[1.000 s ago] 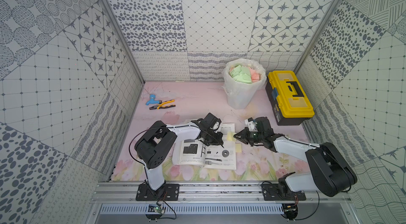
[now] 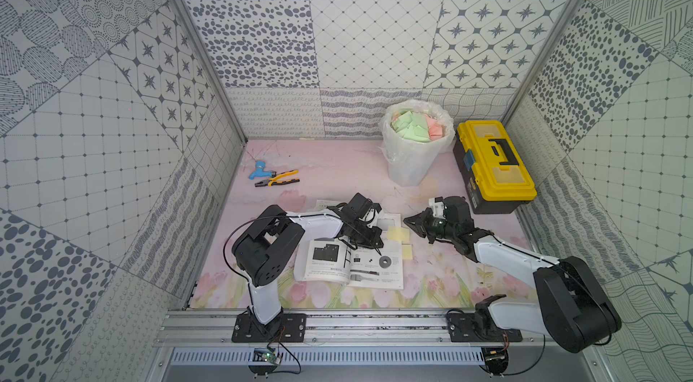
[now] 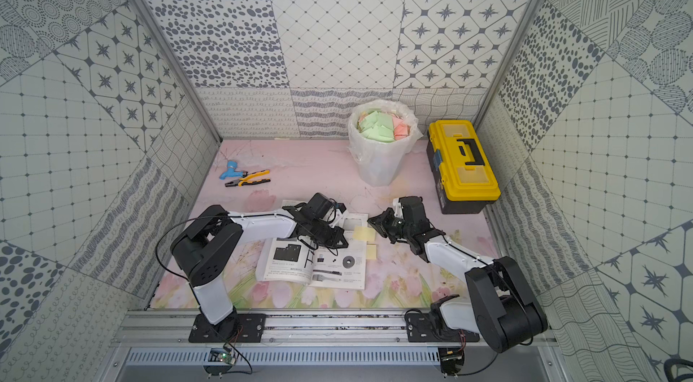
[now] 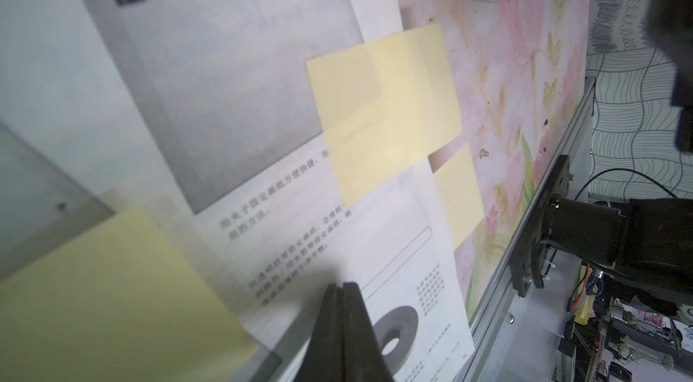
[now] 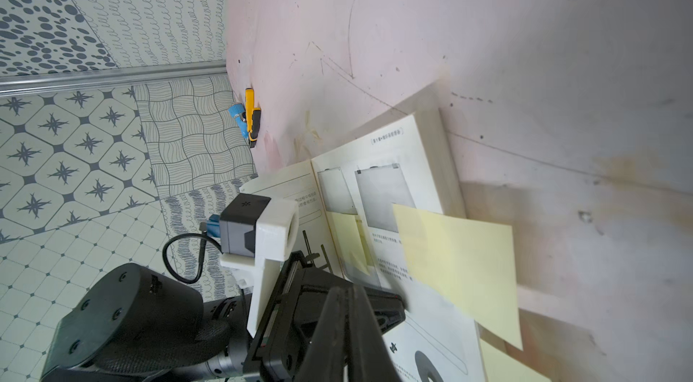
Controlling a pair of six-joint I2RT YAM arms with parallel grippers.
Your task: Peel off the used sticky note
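Observation:
An open book (image 2: 325, 266) lies on the floral table with yellow sticky notes on its right page. One note overhangs the page edge; in the right wrist view this note (image 5: 462, 273) has its outer part off the table. A lower note (image 4: 460, 194) sticks out past the same edge. Another yellow note (image 4: 122, 310) lies further in on the page. My left gripper is shut over the right page, with nothing visible between its fingers. To the right of the book, my right gripper is shut, apart from the overhanging note and visibly empty.
A bin (image 2: 411, 158) with a clear liner holds green and pink paper at the back. The yellow toolbox (image 2: 498, 162) stands at the right. Pliers (image 2: 278, 178) and a blue object (image 2: 260, 169) lie back left. The back middle is clear.
My right gripper has drawn slightly away from the book, to the right and back. More of the overhanging note now shows beside it. The left arm has barely moved.

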